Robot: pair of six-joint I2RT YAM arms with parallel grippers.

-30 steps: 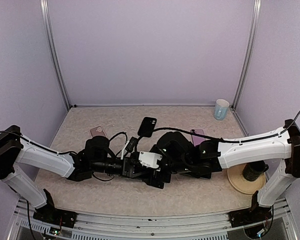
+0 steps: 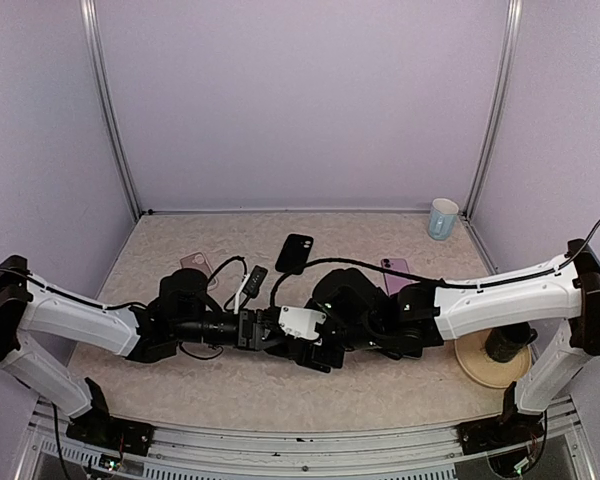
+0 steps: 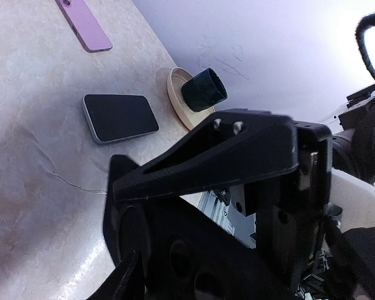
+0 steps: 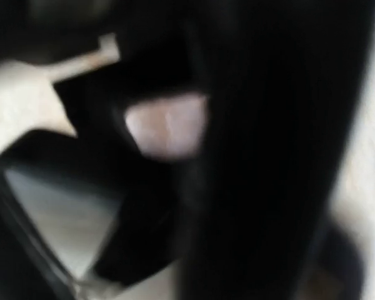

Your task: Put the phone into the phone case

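Observation:
My left gripper (image 2: 267, 328) and right gripper (image 2: 310, 345) meet close together above the middle of the table. They overlap in the top view, so whether their fingers are open and whether anything is between them cannot be made out. Black gripper parts fill much of the left wrist view. Beyond them a phone with a dark screen and pale frame (image 3: 120, 117) lies flat on the table, apart from the gripper parts. The right arm covers most of it from above. A black phone or case (image 2: 294, 254) lies behind the grippers. The right wrist view is dark and blurred.
A purple phone or case (image 2: 397, 273) lies behind the right arm, a pink one (image 2: 196, 264) behind the left. A dark cup (image 2: 507, 343) is on a round tan plate (image 2: 485, 370) at right; a light mug (image 2: 442, 218) stands back right. The front table strip is bare.
My left arm has shifted slightly left and up at its gripper end, opening its angle a little. The right arm has barely moved. The phones and cups lie where they were.

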